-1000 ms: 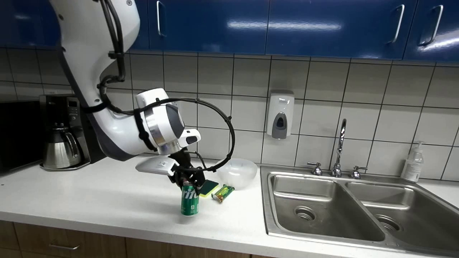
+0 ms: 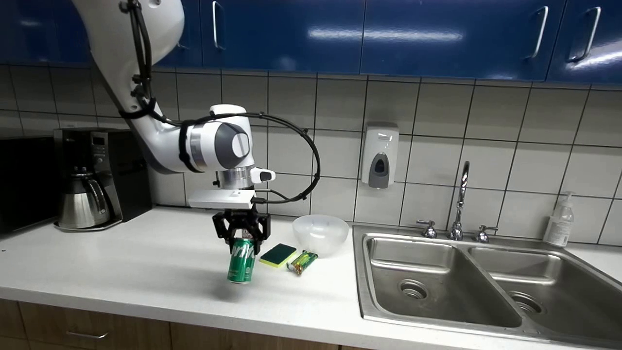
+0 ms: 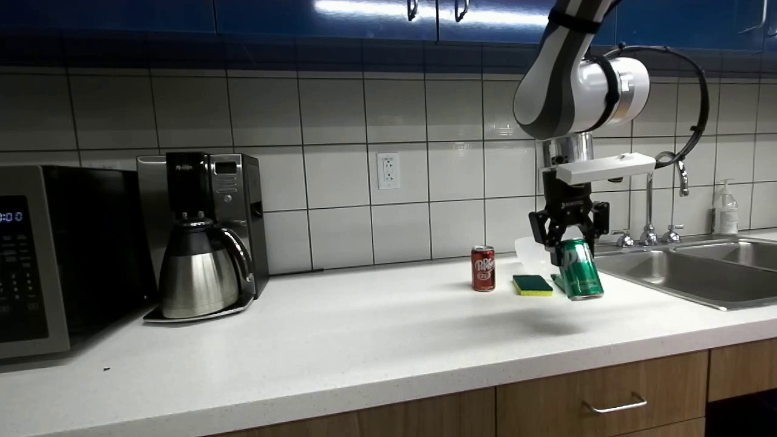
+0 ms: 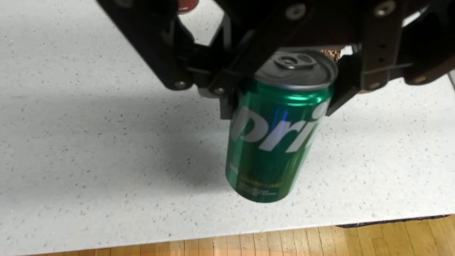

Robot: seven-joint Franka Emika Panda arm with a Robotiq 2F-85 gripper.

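A green Sprite can (image 2: 240,262) hangs in my gripper (image 2: 241,238), tilted slightly and raised off the counter, its shadow lying to one side. From the wrist view, the two fingers press on either side of the can (image 4: 273,145) near its top, and the lid with its pull tab faces up toward me. Exterior view 2 has the same can (image 3: 582,273) leaning under the gripper (image 3: 577,251). A dark red Dr Pepper can (image 3: 482,269) stands upright on the counter toward the wall; in exterior view 1 the arm hides it.
A green-and-yellow sponge (image 2: 278,254), a wrapped snack bar (image 2: 302,262) and a translucent bowl (image 2: 320,233) sit right of the gripper. Beyond is the double sink (image 2: 359,280). The coffee maker (image 3: 251,218) and microwave (image 3: 58,255) occupy the left. Counter between is clear.
My gripper, shut on the Sprite can, has risen and shifted left in exterior view 1. The wrist has turned from slanted to nearly vertical, and the can has gone from upright to tilted.
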